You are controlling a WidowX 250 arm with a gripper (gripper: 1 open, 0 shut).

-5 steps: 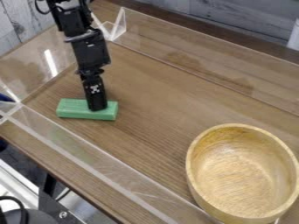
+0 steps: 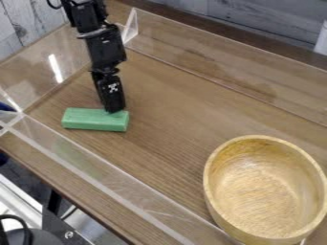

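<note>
A green rectangular block [image 2: 94,122] lies on the wooden table at the left. The black gripper [image 2: 111,100] hangs just above and behind it, its tip a little over the block's back edge. The fingertips are small and dark, so their spacing is hard to make out; nothing is visibly held.
A large pale yellow round bowl [image 2: 262,191] stands at the front right. The wooden table [image 2: 179,86] is clear across the middle and back. Clear panels edge the left side, and dark cables lie beyond the lower left corner.
The gripper has risen and drawn slightly back from the green block, which it overlapped in the earliest view. The block looks unmoved.
</note>
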